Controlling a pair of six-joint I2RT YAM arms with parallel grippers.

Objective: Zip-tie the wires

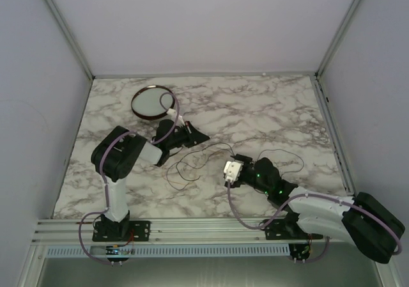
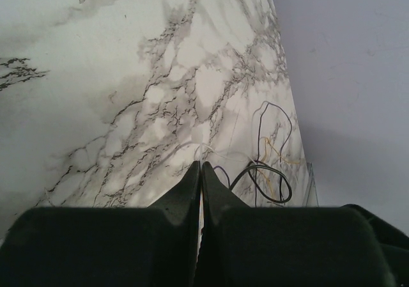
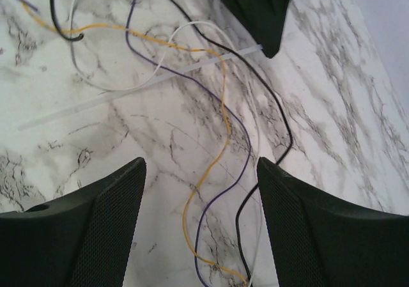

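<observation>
Thin wires [image 1: 214,145] in black, white, purple and yellow lie loosely across the marble table. In the right wrist view a clear strip, likely a zip tie [image 3: 64,112], lies under the yellow wire [image 3: 228,133] and the others. My left gripper [image 1: 203,137] is shut on the end of the clear strip, above the table near the wires, which also show ahead of it in the left wrist view. My right gripper [image 1: 230,177] stands open over the wires, its two fingers [image 3: 102,229] framing them in the right wrist view with nothing held.
A round dark-rimmed disc [image 1: 152,101] lies at the back left. The back middle and right of the marble table [image 1: 255,101] are clear. Walls border the table at the sides and back.
</observation>
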